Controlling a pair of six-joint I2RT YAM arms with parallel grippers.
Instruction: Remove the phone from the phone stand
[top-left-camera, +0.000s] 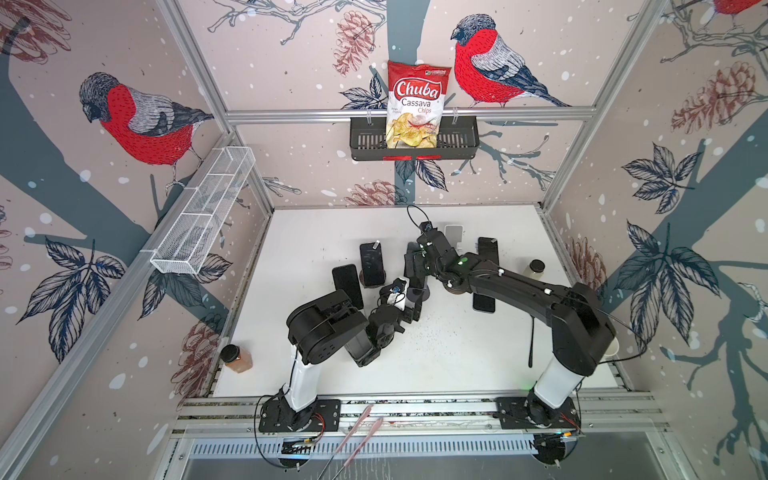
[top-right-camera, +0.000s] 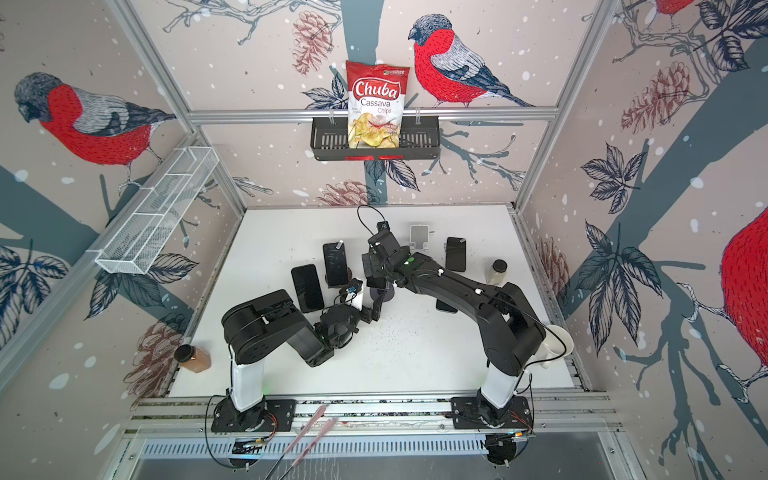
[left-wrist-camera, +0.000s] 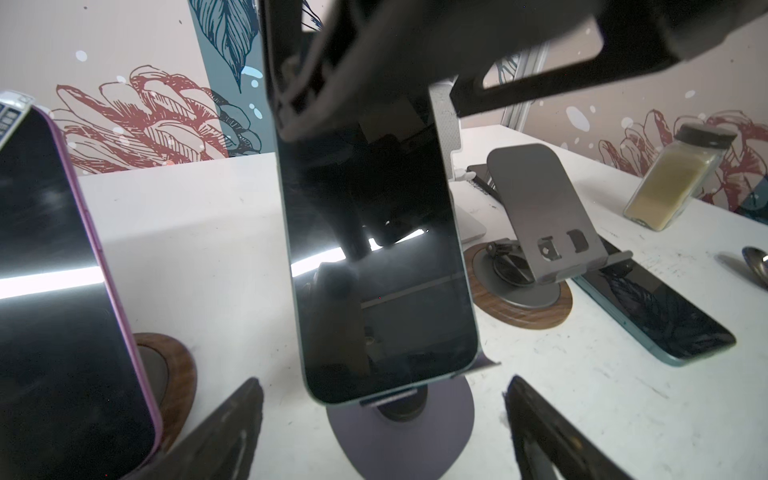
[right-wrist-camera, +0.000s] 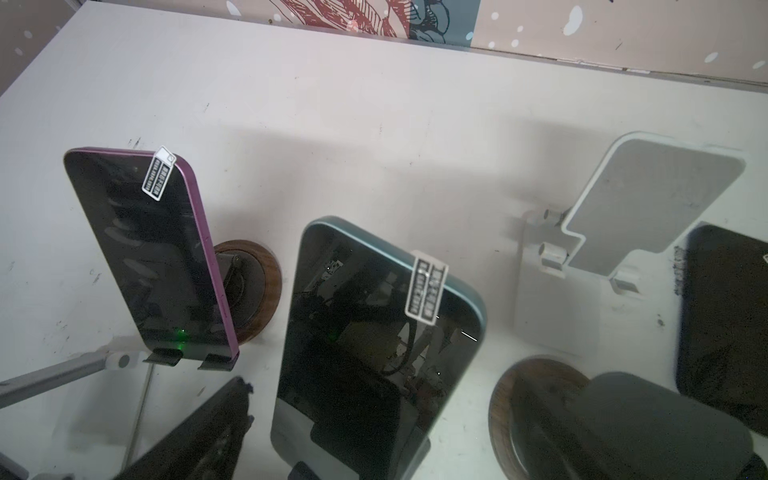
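Note:
A dark phone with teal edges (left-wrist-camera: 380, 320) leans upright on a stand with a round purple-grey base (left-wrist-camera: 400, 436). In the right wrist view its upper end (right-wrist-camera: 376, 320), bearing a white sticker, is in sight. My right gripper stands open above it, the phone lying between its spread fingers; contact cannot be told. Parts of the right gripper cover the phone's top in the left wrist view. Low in front of the stand, my left gripper is open, its fingers to either side and nothing held.
A pink-edged phone (right-wrist-camera: 152, 248) rests on a stand to the left. An empty grey stand (left-wrist-camera: 548, 208) and a white stand (right-wrist-camera: 648, 200) are to the right. Another phone (left-wrist-camera: 656, 304) lies flat beyond.

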